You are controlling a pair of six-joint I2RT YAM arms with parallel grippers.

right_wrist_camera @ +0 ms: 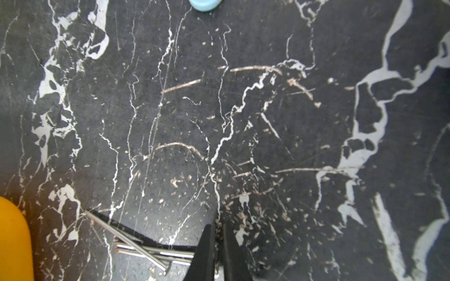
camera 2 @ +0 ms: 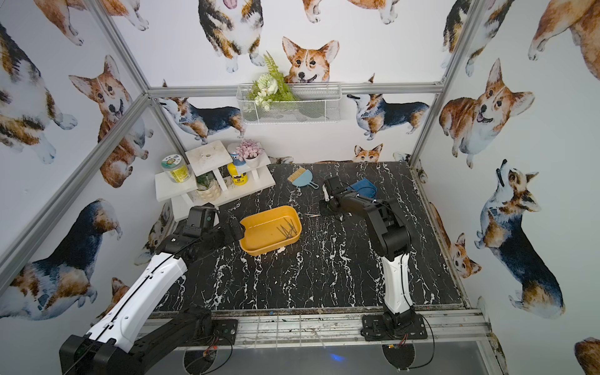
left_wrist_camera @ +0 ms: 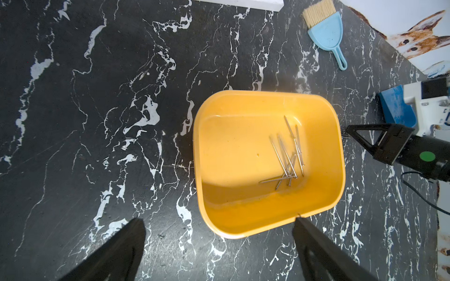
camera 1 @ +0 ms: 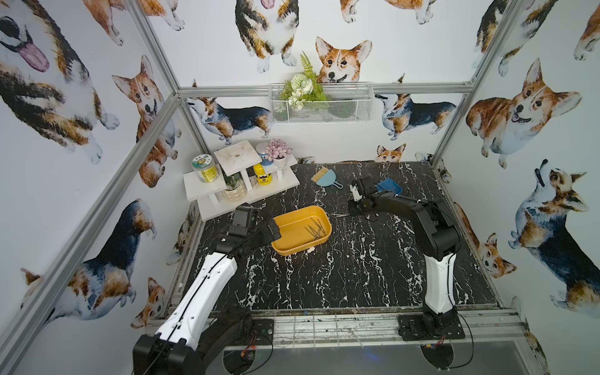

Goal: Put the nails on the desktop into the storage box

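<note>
The yellow box (left_wrist_camera: pixel 234 154) sits mid-desk, with several nails (left_wrist_camera: pixel 290 164) lying in it. A small pile of nails (right_wrist_camera: pixel 140 248) lies on the desktop to the right of the box, just left of my right gripper's fingers (right_wrist_camera: pixel 205 262), which are low over the desk and close together; whether anything is between them cannot be made out. My right gripper is beside the box's right side. My left gripper is open above the desk at the box's near left, its blurred fingers wide apart with nothing held.
A white shelf (camera 1: pixel 281 181) with jars and plants stands at the back left. A brush and dustpan (left_wrist_camera: pixel 325 32) and a blue container (left_wrist_camera: pixel 393 105) lie toward the back right. The front of the desk is clear.
</note>
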